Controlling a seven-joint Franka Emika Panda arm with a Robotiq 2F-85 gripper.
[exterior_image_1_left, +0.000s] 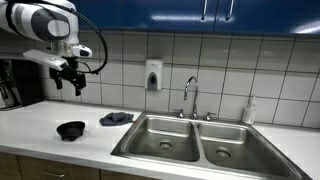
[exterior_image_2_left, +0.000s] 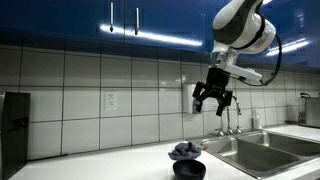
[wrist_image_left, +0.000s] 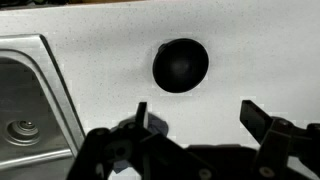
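Note:
A black bowl (exterior_image_1_left: 71, 130) sits on the white countertop, and its dark round mouth (wrist_image_left: 181, 65) shows in the upper middle of the wrist view. Behind it on the counter lies a crumpled dark grey-blue cloth (exterior_image_1_left: 116, 118), also visible beyond the bowl in exterior view 2 (exterior_image_2_left: 185, 151). My gripper hides part of that cloth (wrist_image_left: 155, 124) in the wrist view. High above the counter, touching neither bowl nor cloth, my gripper (exterior_image_1_left: 68, 88) points downward. Its two fingers are spread wide in the wrist view, open with nothing between them (wrist_image_left: 194, 112).
A double steel sink (exterior_image_1_left: 128, 147) with a faucet (exterior_image_1_left: 194, 92) lies right of the cloth. The soap dispenser (exterior_image_1_left: 154, 74) hangs on the tiled wall. A bottle (exterior_image_1_left: 249, 110) stands behind the sink. Bare counter surrounds the bowl; blue cabinets (exterior_image_2_left: 150, 30) hang overhead.

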